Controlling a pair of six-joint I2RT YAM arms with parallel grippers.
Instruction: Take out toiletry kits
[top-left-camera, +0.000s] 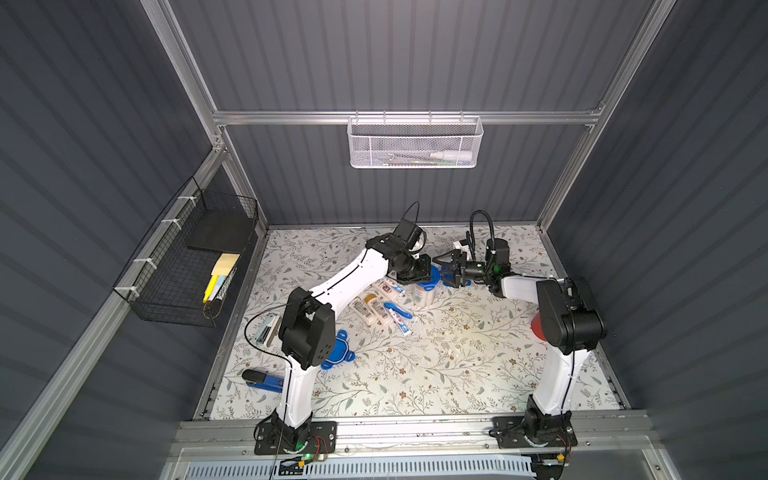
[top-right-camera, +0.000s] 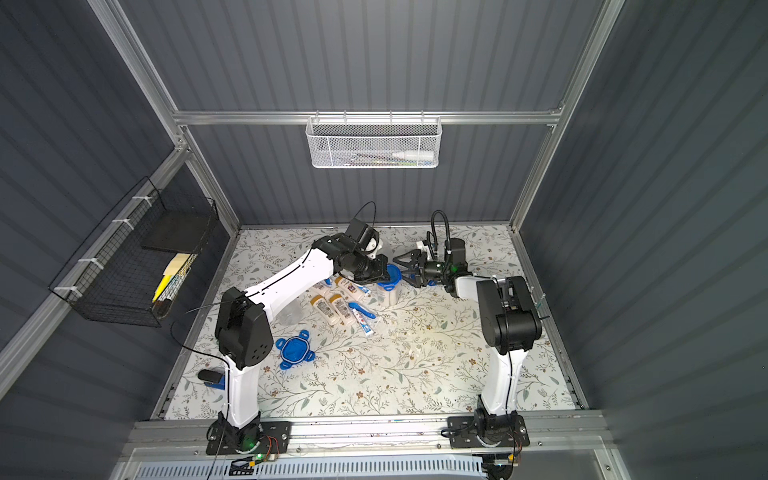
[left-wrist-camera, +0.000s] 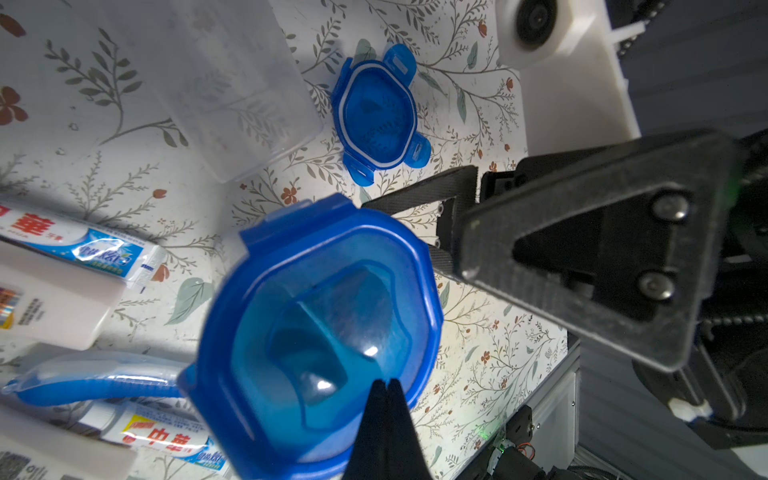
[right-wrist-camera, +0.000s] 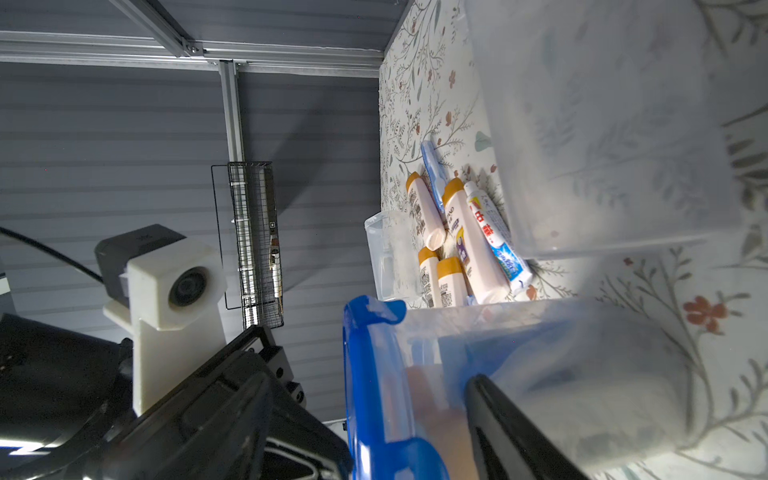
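A clear toiletry container with blue lid (left-wrist-camera: 228, 336) stands mid-table, contents showing faintly through it. My left gripper is shut at the near edge of this lid, nothing seen between its fingers. My right gripper (top-right-camera: 409, 269) is part open, its fingers around the container's lidded top from the right; in the right wrist view the blue rim (right-wrist-camera: 364, 376) sits between them. Toothpaste tubes (right-wrist-camera: 496, 236), lotion bottles (right-wrist-camera: 472, 248) and a blue handled item (left-wrist-camera: 88, 388) lie to the left.
Empty clear containers (right-wrist-camera: 592, 128) and loose blue lids (top-right-camera: 295, 349) lie around. A red bin (top-left-camera: 540, 328) is at the right, a black wire basket (top-left-camera: 164, 288) on the left wall, a white basket (top-left-camera: 414, 144) on the back wall. The front middle of the table is clear.
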